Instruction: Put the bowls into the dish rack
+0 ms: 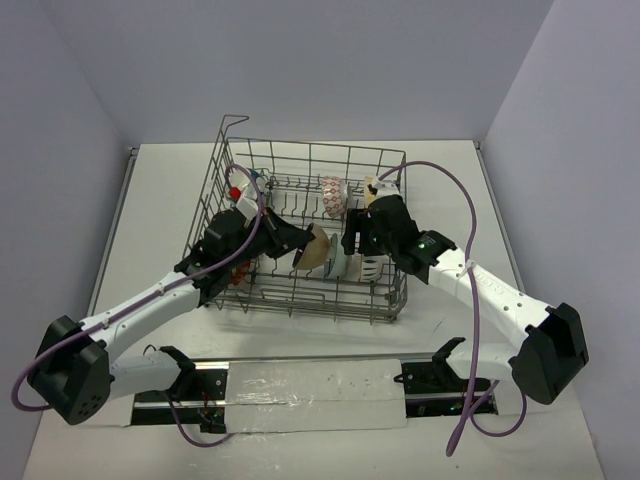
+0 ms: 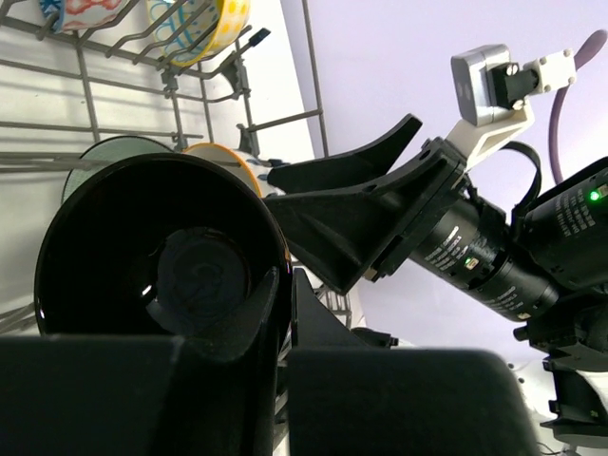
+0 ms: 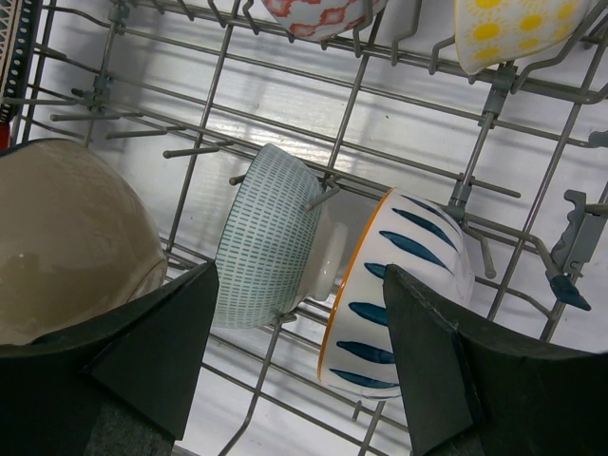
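A brown bowl with a glossy black inside (image 1: 313, 250) (image 2: 142, 247) is gripped at its rim by my left gripper (image 1: 302, 238), which is shut on it. The bowl stands on its side over the rack's middle, its brown outside (image 3: 71, 242) at the left of the right wrist view. Beside it, a pale green patterned bowl (image 3: 266, 237) and a white bowl with blue leaf marks (image 3: 394, 285) stand tilted in the dish rack (image 1: 300, 300). My right gripper is open above these two, its fingers (image 3: 176, 328) apart and holding nothing.
A red-patterned bowl (image 1: 334, 197) and a yellow-dotted bowl (image 3: 518, 28) sit in the rack's back row. Red items (image 1: 240, 272) lie at the rack's left side. Both arms are close together over the rack's middle.
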